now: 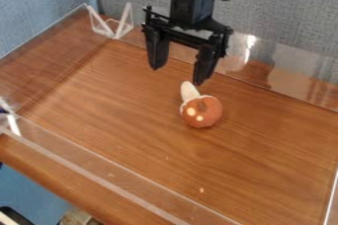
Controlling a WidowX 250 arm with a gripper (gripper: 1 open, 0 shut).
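My black gripper hangs in the upper middle of the view, its two fingers spread wide with nothing between them. Below and a little to the right of it lies a toy mushroom on the wooden table, with an orange spotted cap and a pale stem pointing toward the back. The gripper is apart from the toy.
A clear plastic bracket is at the back left corner. Clear plastic edging runs along the table's back and front sides. Much of the wooden surface is bare.
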